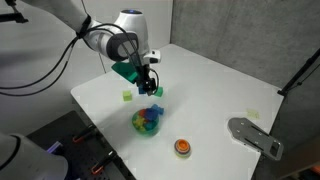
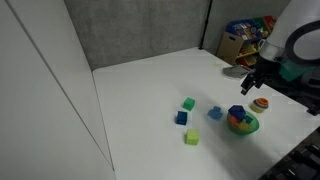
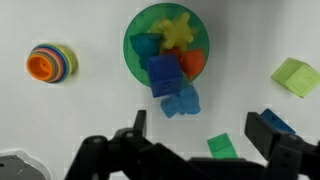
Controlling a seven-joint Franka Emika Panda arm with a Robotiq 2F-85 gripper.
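My gripper (image 1: 148, 84) hangs above the table, open and with nothing between its fingers. The wrist view has a green bowl (image 3: 133, 55) holding a dark blue block (image 3: 165, 75) and several colourful toys. A light blue toy (image 3: 181, 102) lies just outside the bowl, between the two fingers in that view but below them. Near the right finger are another dark blue block (image 3: 276, 121), partly covered by it, and a green block (image 3: 222, 147). A lime block (image 3: 297, 76) lies farther right. In exterior view 2 the three loose blocks stand apart from the bowl (image 2: 249, 127).
Stacked coloured cups (image 1: 182, 147) stand to one side of the bowl. A grey metal tray (image 1: 255, 137) lies at the table's right. Much of the white table is clear, and shelves with bins (image 2: 238, 48) stand beyond it.
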